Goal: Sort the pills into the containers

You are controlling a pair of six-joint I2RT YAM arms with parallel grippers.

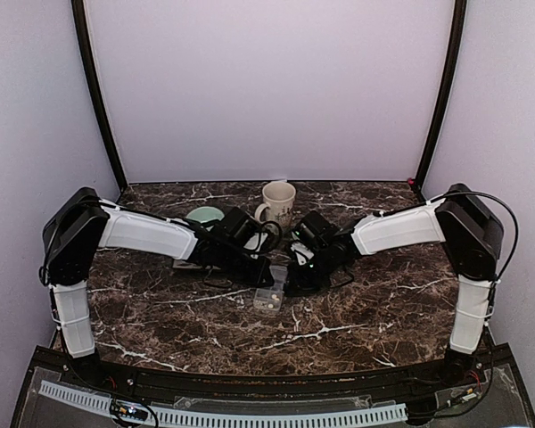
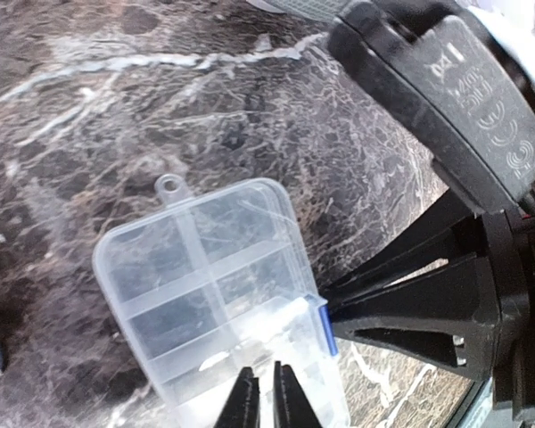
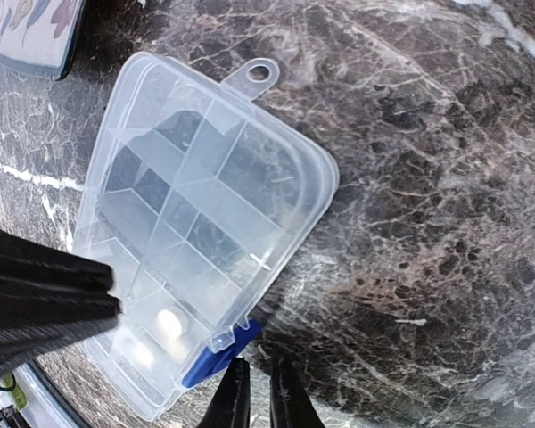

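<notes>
A clear, divided plastic pill box point(image 1: 268, 300) lies mid-table with a few pale spots inside its front end. Its lid looks shut in both wrist views, with a blue latch point(image 3: 221, 353) along one side. My left gripper is over the box's lower part in the left wrist view, shut with nothing visible between its fingers. By the latch side is my right gripper, slightly open, its fingertips close to the blue strip; whether they touch it is unclear. Both arms hide part of the box in the top view.
A cream mug point(image 1: 277, 201) stands behind the grippers. A pale green round dish point(image 1: 205, 214) sits back left, partly behind the left arm. The front of the marbled table point(image 1: 178, 330) is clear.
</notes>
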